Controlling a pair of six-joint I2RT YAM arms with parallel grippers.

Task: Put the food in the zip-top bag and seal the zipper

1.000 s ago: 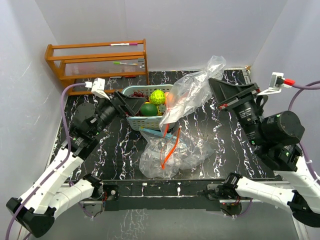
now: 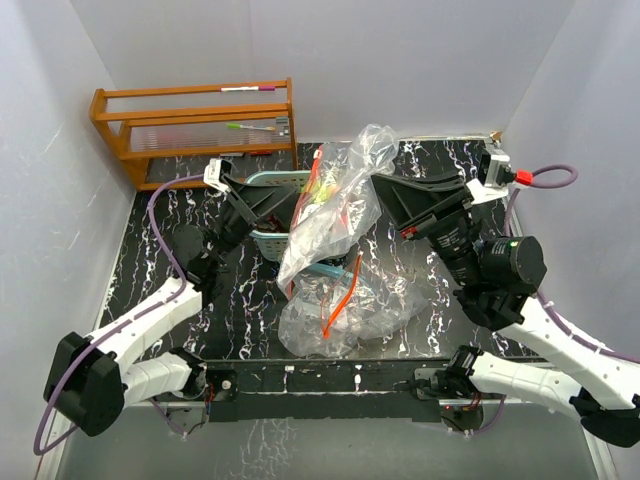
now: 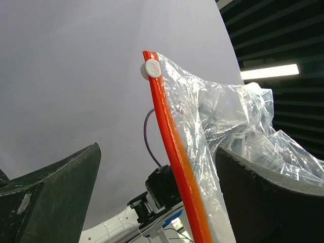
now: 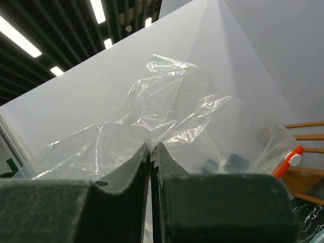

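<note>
A clear zip bag (image 2: 335,210) with an orange zipper hangs from my right gripper, which is shut on its plastic. My left gripper stands open, with the orange zipper strip (image 3: 179,162) and its white slider (image 3: 152,68) between and beyond its fingers, in front of it. A blue-green basket (image 2: 272,243) sits behind, its food mostly hidden by the hanging bag. More clear bags (image 2: 370,310) with an orange zipper lie on the table's front middle.
A wooden rack (image 2: 140,150) with pens stands at the back left. The black marble-patterned table (image 2: 440,300) is clear at the right and left of the lying bags. Walls enclose the back and sides.
The right gripper has carried the bag leftward over the basket, covering the food. The left gripper has moved a little rightward, closer to the bag's zipper.
</note>
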